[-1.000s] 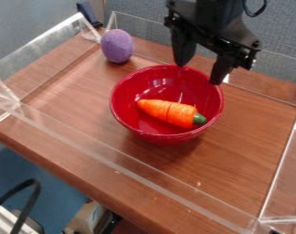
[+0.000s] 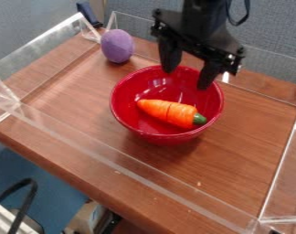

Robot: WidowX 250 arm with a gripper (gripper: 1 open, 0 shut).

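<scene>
A red bowl (image 2: 163, 132) sits on the wooden table, holding an orange toy carrot (image 2: 166, 111) with a green end. The black gripper (image 2: 187, 75) hangs over the back half of the bowl with its two fingers spread open, nothing visible between them. A purple egg-shaped object (image 2: 118, 46) stands at the back left, apart from the bowl.
Clear plastic walls (image 2: 25, 111) border the wooden work surface (image 2: 242, 155). The table is bare left and right of the bowl. A black cable and some items lie off the table at the lower left.
The gripper has shifted a little to the left and lower toward the bowl. The bowl, carrot and purple object are unchanged.
</scene>
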